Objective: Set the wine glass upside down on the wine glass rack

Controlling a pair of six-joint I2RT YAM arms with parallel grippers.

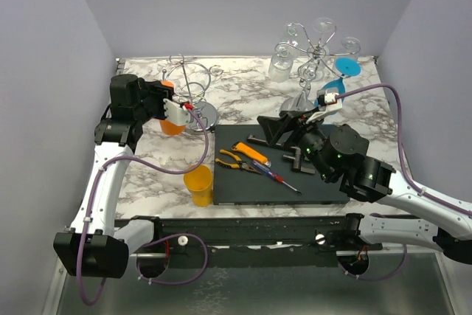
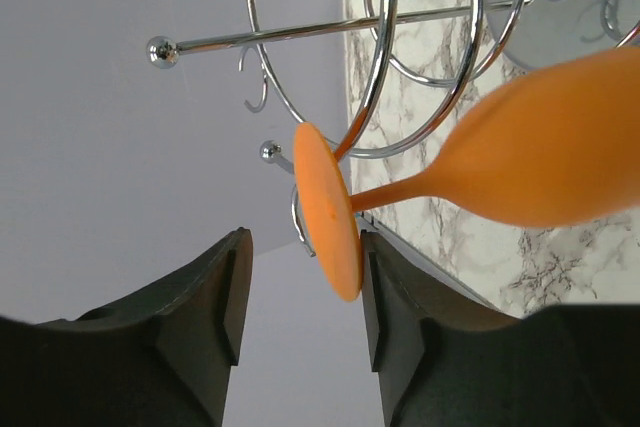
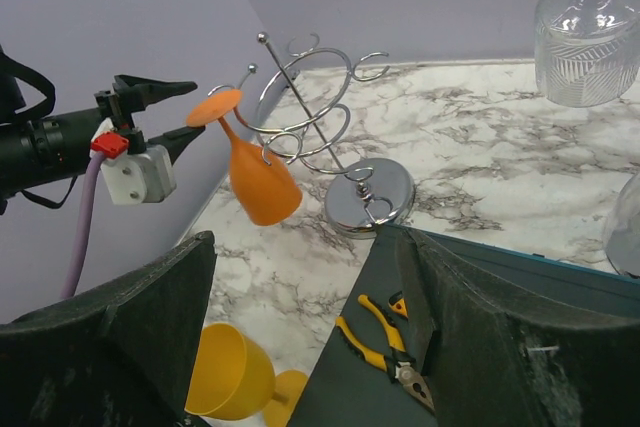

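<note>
An orange wine glass point(image 2: 540, 147) is falling bowl down, its foot up, beside the chrome rack point(image 3: 365, 197) at the left back. In the left wrist view my left gripper is open, its right finger beside or touching the rim of the orange foot; nothing is clasped between the fingers. The right wrist view shows that gripper just left of the foot. My right gripper stands open and empty above the dark mat, facing the left rack.
A yellow glass point(image 1: 198, 186) stands at the front left. The dark mat point(image 1: 232, 189) holds pliers, a screwdriver and other tools. A second rack point(image 1: 302, 101) with clear glasses and a blue glass stands at the back right. Grey walls close both sides.
</note>
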